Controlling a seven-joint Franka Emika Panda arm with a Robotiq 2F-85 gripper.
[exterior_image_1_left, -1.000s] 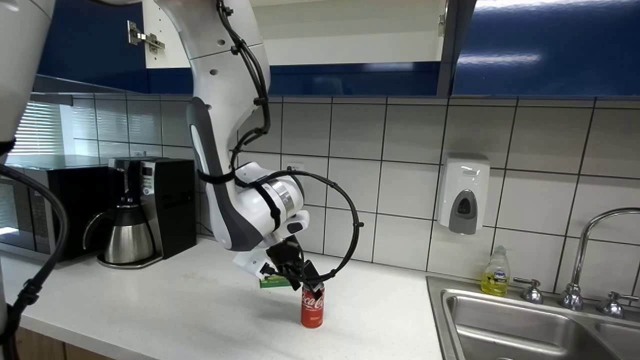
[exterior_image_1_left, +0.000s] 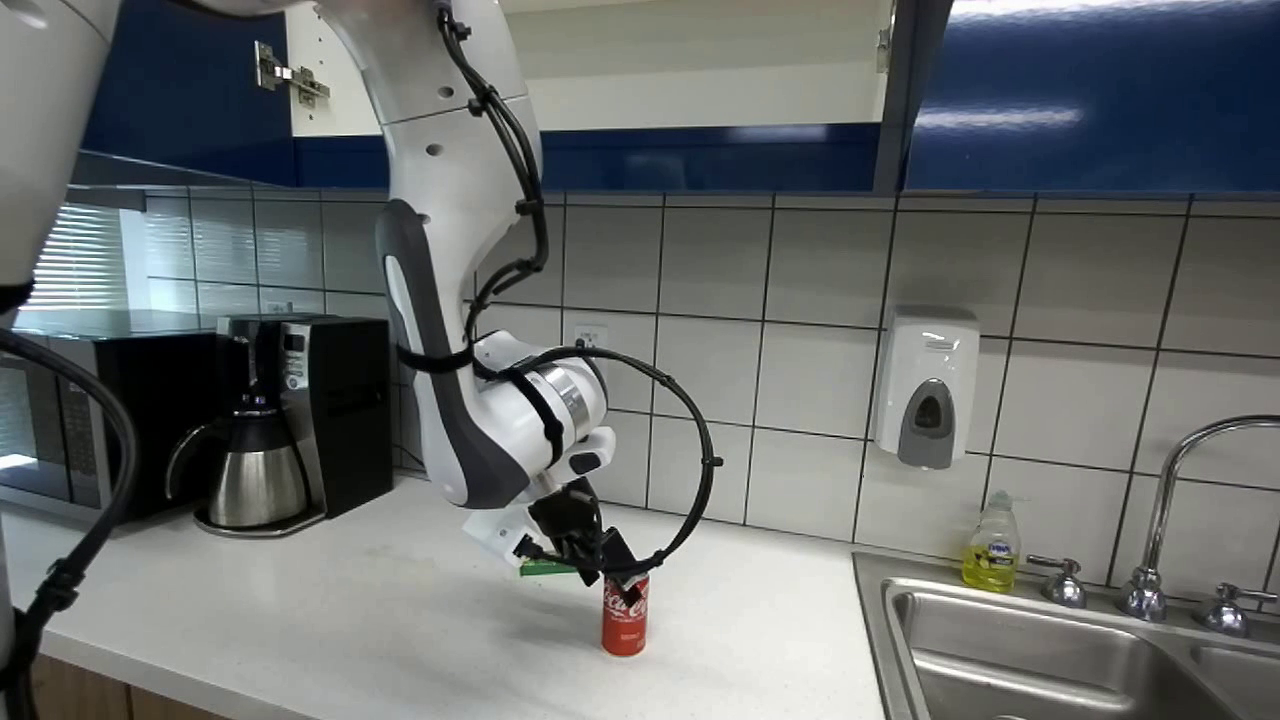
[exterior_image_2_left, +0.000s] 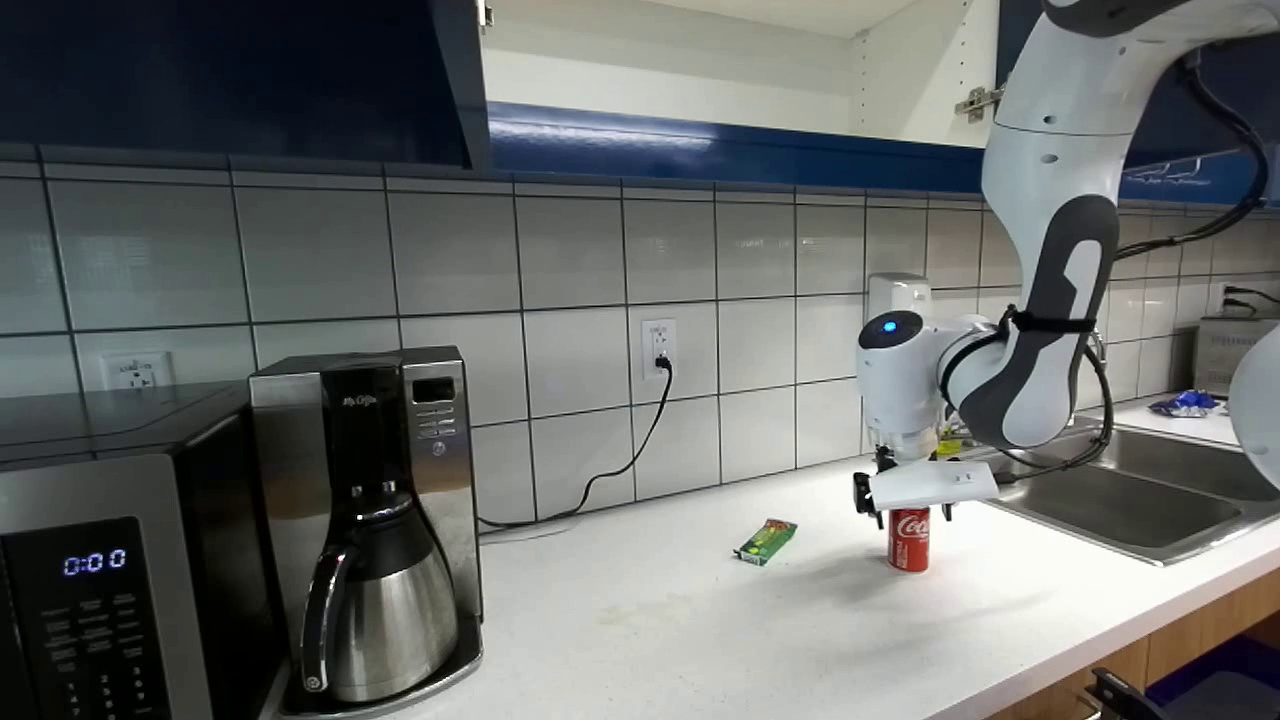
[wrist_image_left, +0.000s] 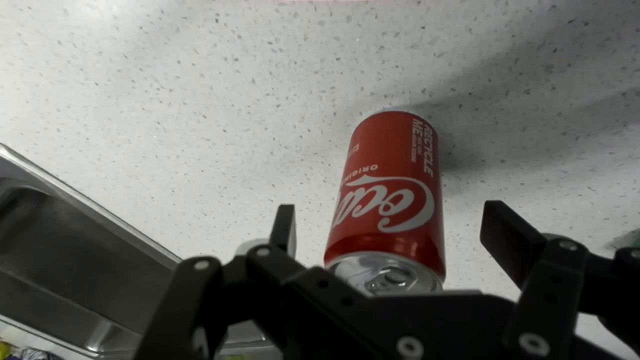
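Observation:
A red Coca-Cola can (wrist_image_left: 390, 186) stands upright on the white counter. In the wrist view its silver top is nearest the camera, partly hidden by the gripper body. My gripper is open, one finger on each side of the can with a visible gap to both. Seen from exterior view 1, the fingers hang around the upper part of the can (exterior_image_1_left: 625, 624). Exterior view 2 shows the gripper (exterior_image_2_left: 906, 510) above and around the top of the can (exterior_image_2_left: 909, 546). A small green box (exterior_image_2_left: 765, 541) lies flat on the counter, left of the can there.
A steel sink (exterior_image_1_left: 1020, 648) with a faucet (exterior_image_1_left: 1158, 516) and yellow soap bottle (exterior_image_1_left: 992, 546) lies to the right. A coffee maker (exterior_image_2_left: 390, 528) and microwave (exterior_image_2_left: 108, 564) occupy the other end. An open cabinet (exterior_image_1_left: 708, 72) hangs above. Counter space between is mostly clear.
In exterior view 1 the gripper sits very slightly lower and has shifted a little at the can's top. The can has not moved.

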